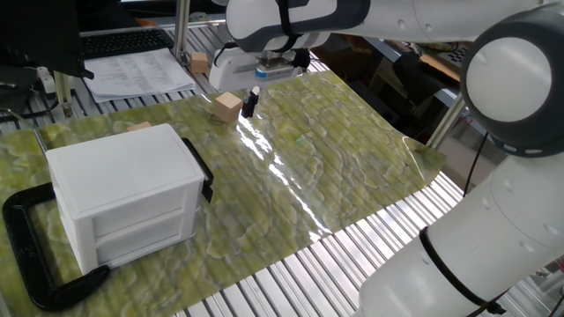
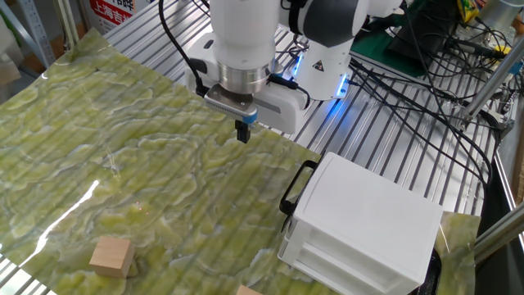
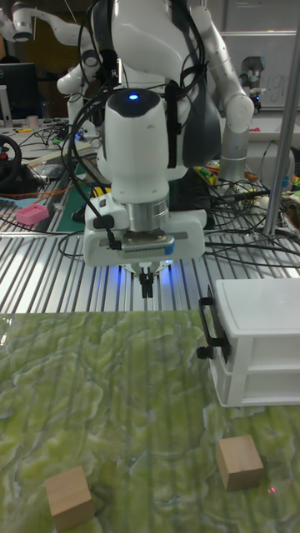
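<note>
My gripper [image 3: 147, 284] hangs above the mat with its dark fingers together and nothing visible between them. In exterior view 2 the gripper [image 2: 242, 132] is well apart from the wooden block [image 2: 112, 256] at lower left. Exterior view 3 shows that left block [image 3: 69, 497] and a right block [image 3: 240, 462], both on the mat and nearer that camera than the gripper. A white drawer unit [image 1: 128, 180] stands on the mat; its drawers look closed. In exterior view 1 it hides most of one block [image 1: 139, 127].
A black clamp [image 1: 26, 255] sits beside the drawer unit, and a black handle [image 2: 296, 187] juts from its side. Beyond the mat lie another wooden block [image 1: 199, 62] and papers [image 1: 137, 74]. Much of the green mat [image 1: 308, 158] is clear.
</note>
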